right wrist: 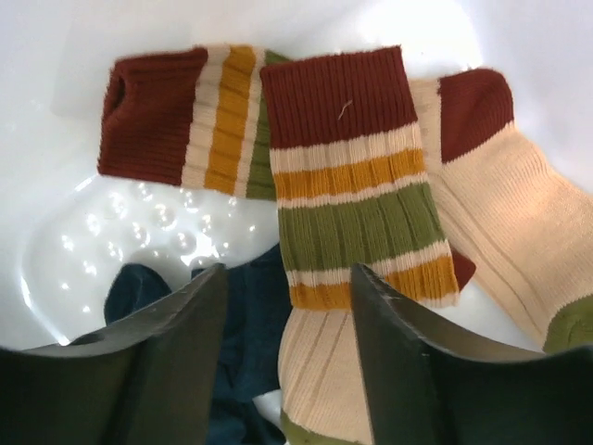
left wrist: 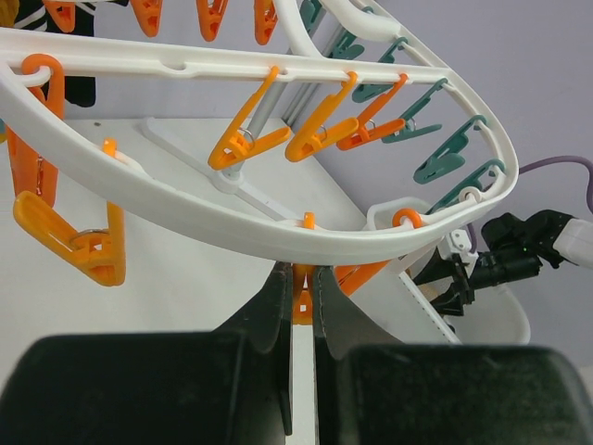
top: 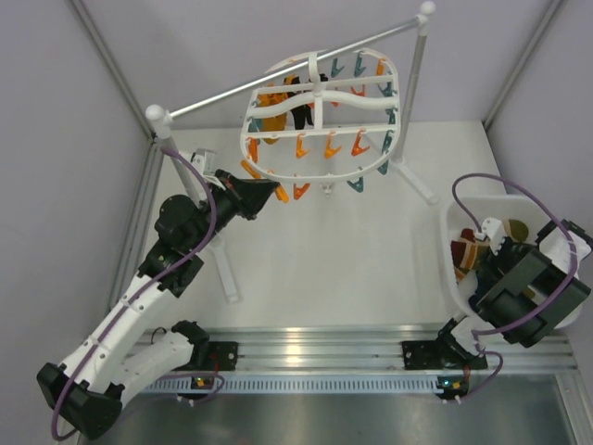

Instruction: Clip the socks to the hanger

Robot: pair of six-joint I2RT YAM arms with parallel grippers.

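Note:
On the front rim of the white hanger, my left gripper is shut on an orange clip. Inside the bin at the right, the right gripper hangs with its fingers apart and nothing between them. Below it lies a striped sock in maroon, cream, yellow and green, its maroon cuff pointing away from the fingers. It rests across another striped sock. A cream sock with a maroon patch is at the right, and dark blue socks lie under the left finger.
The white bin surrounds the right gripper with raised walls. Several orange and teal clips line the hanger, and yellow and black socks hang at its back. Bare table separates hanger and bin.

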